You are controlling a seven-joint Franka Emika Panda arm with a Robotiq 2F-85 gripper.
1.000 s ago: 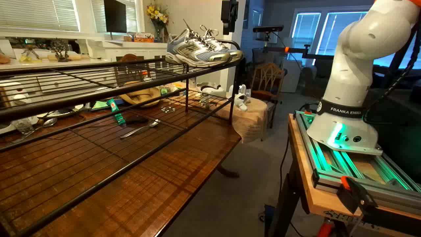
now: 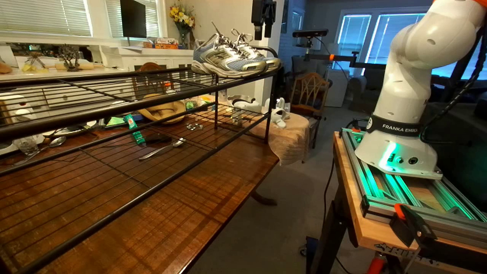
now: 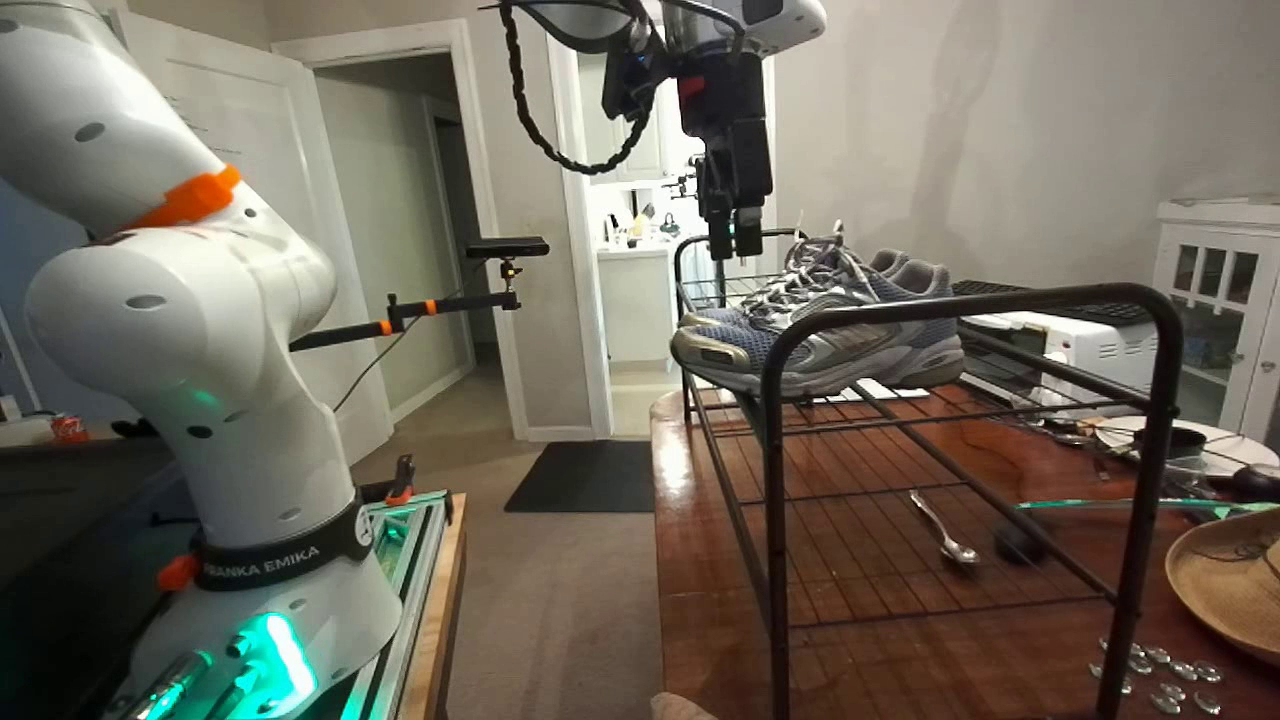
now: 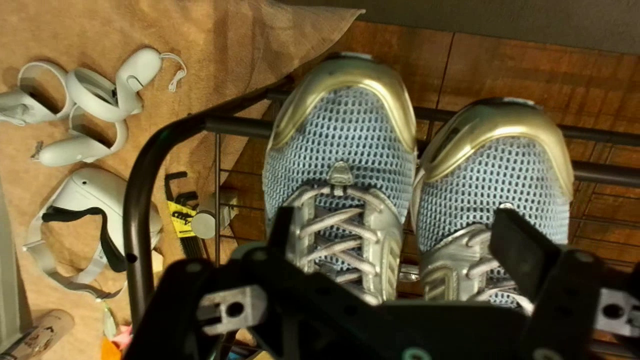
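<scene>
A pair of grey-blue running shoes with silver trim stands side by side on the top tier of a black wire rack point(image 3: 786, 540). In the wrist view, the left shoe point(image 4: 339, 138) and the right shoe point(image 4: 495, 174) point their gold toes toward the top of the picture, laces upward. Above them hangs my gripper, its two fingers spread wide and nothing held between them. From the side, the gripper point(image 3: 735, 238) is over the toe half of the shoes, with a gap below its fingertips. The heels are hidden in the wrist view.
Beside the shoes rises the rack's curved end bar point(image 4: 139, 222). On the wooden table point(image 2: 196, 205) under the rack lie a spoon point(image 3: 942, 528), glass beads point(image 3: 1158, 678) and a straw hat point(image 3: 1236, 582). The rest of the top tier is bare.
My gripper has shifted slightly left in exterior view 1 and shows a broader face there. Shoes and rack have stayed put.
</scene>
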